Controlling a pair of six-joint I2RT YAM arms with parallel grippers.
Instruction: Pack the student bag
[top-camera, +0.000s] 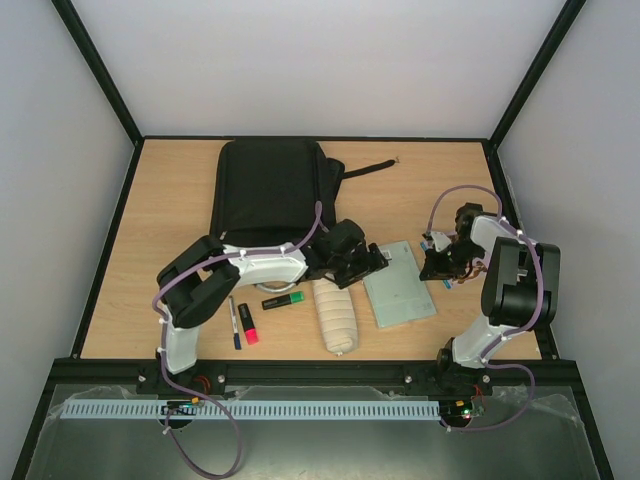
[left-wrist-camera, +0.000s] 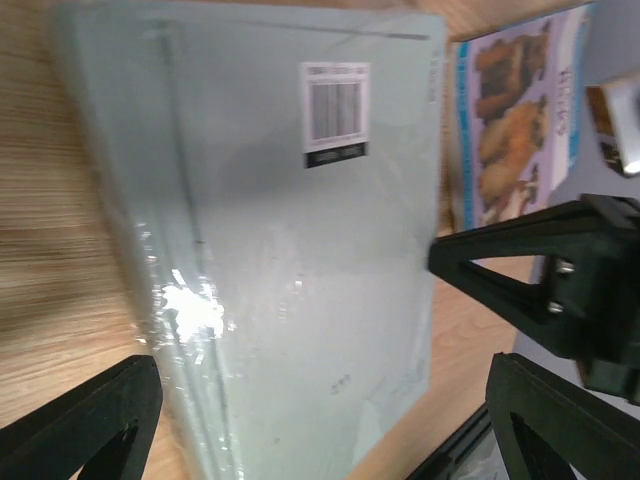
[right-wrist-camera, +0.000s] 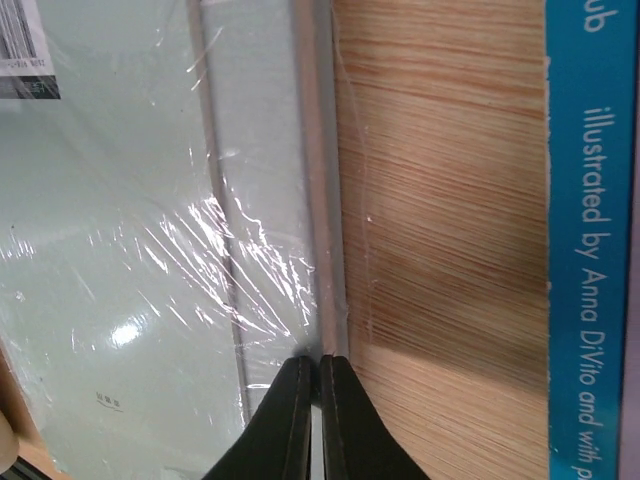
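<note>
A pale grey-green book (top-camera: 400, 285) in clear wrap lies flat on the table, its barcode label showing in the left wrist view. Over its left edge is my left gripper (top-camera: 377, 259), open, the fingers spread to either side in its wrist view and nothing between them. At the opposite edge, my right gripper is shut, its tips against or just over the book's edge; nothing shows between them. The black bag (top-camera: 268, 190) lies at the back left. Beside the book rests a cream pencil case (top-camera: 335, 318), partly covered by the left arm.
A second book with a blue spine (right-wrist-camera: 590, 240) lies right of the right gripper, mostly under that arm from above. Green-capped (top-camera: 283, 300) and pink-capped markers (top-camera: 248, 323) and a thin pen (top-camera: 235, 322) lie at front left. Back right is clear.
</note>
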